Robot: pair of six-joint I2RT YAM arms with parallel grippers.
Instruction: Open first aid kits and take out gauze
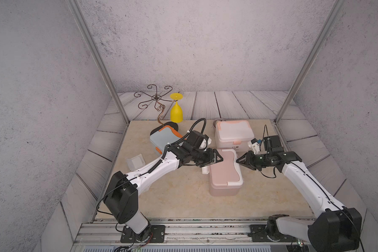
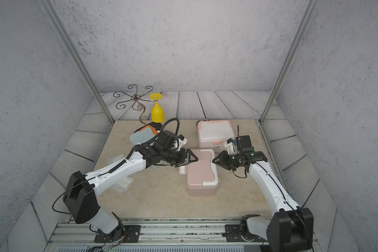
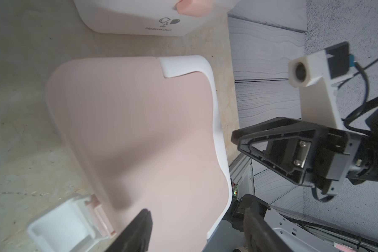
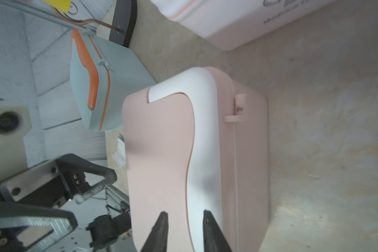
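Observation:
The pink first aid kit [image 1: 224, 172] lies lengthwise at the table's middle, its lid [image 4: 157, 151] down on the body. Its white latch [image 3: 61, 222] stands out from the left side. My left gripper is open over the lid's left part, nothing between its fingers. My right gripper is part open at the lid's right side, empty. Behind stands a second pink-and-white kit [image 2: 214, 130] marked Medicine Chest. A blue kit with orange trim [image 4: 109, 79] is at the back left. No gauze is visible.
A yellow goblet-shaped object [image 1: 176, 112] and a curly metal stand [image 1: 156, 97] are at the back left. Clear plastic containers [image 2: 121, 182] lie on the left. The table's right and front parts [image 1: 273, 197] are bare.

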